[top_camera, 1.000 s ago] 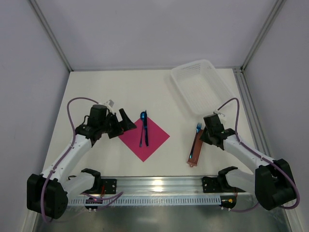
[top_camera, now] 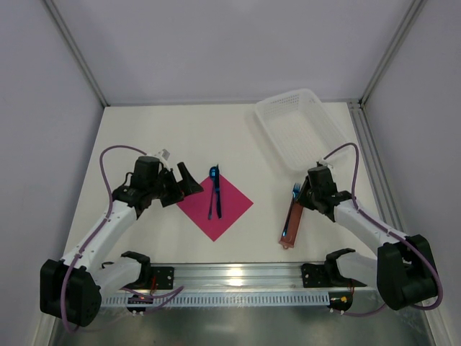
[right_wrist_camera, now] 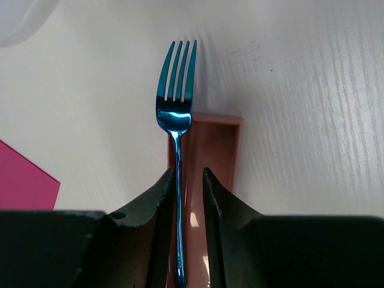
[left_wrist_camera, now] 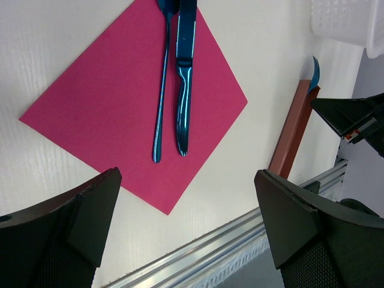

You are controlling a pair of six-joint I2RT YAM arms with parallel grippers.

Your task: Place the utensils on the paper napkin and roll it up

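Note:
The pink napkin lies flat as a diamond left of the table's middle. On it, side by side, rest a blue spoon and a blue knife. A blue fork lies lengthwise along the brown box, its tines past the box's far end. My right gripper is over the box, fingers part open; the fork's handle shows between its fingers, and whether they touch it I cannot tell. My left gripper stands wide open and empty at the napkin's left side.
A white plastic basket stands at the back right, just beyond the fork's tines. Bare table separates the napkin from the brown box. The metal rail runs along the front edge.
My right gripper has shifted slightly over the upper part of the box and fork. The left arm, napkin, spoon and knife have stayed still.

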